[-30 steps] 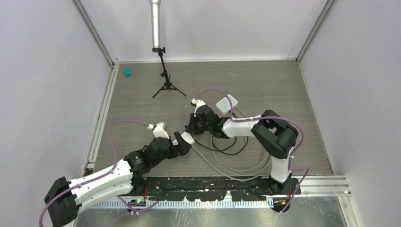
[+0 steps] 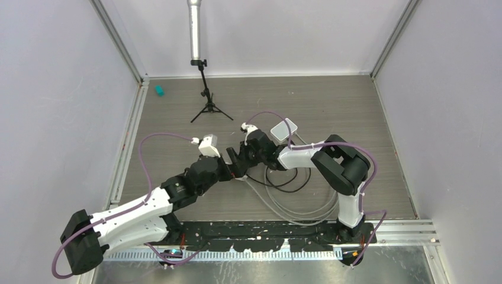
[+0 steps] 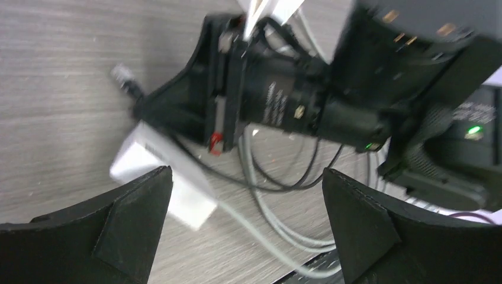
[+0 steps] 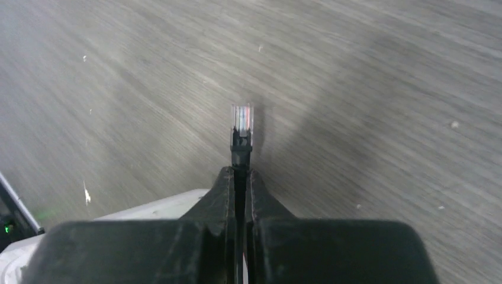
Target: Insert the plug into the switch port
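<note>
A clear-tipped plug on a black cable sticks out beyond my right gripper, which is shut on it. The same plug shows past the right fingers in the left wrist view. Beside and below them is a white box, apparently the switch, with a pale cable leaving one end. My left gripper is open around the box's side of the view, its left finger overlapping the box in sight. Whether that finger touches the box I cannot tell. No port opening is visible.
A second white box lies behind the right arm. Loops of grey cable and black cable cover the front right table. A tripod stands at the back left, near a small teal object.
My left gripper has moved right and away from the front edge, now close to the right gripper and covering much of the white box from above. The right arm has barely shifted.
</note>
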